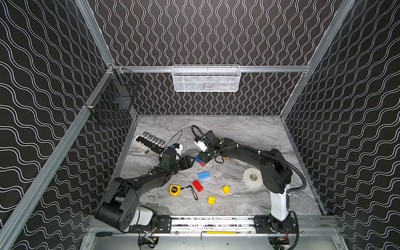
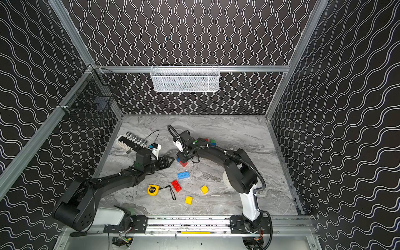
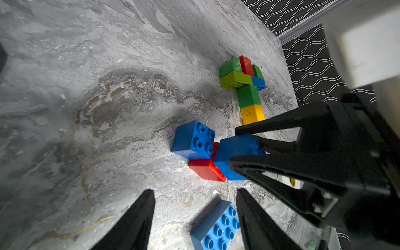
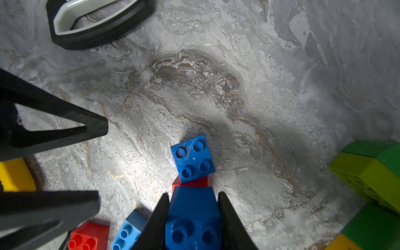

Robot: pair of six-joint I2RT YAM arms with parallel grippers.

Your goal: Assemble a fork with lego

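Observation:
My right gripper is shut on a dark blue brick, low against a red brick; a second blue brick lies at the red brick's other end. My left gripper is open just left of them, nothing between its fingers. Below them in the left wrist view lies a light blue brick. A built piece of green, red, blue and yellow bricks lies beyond the right gripper.
Loose red and yellow bricks, a tape measure and a white roll lie nearer the front. A tool rack sits at the back left. The back centre floor is clear.

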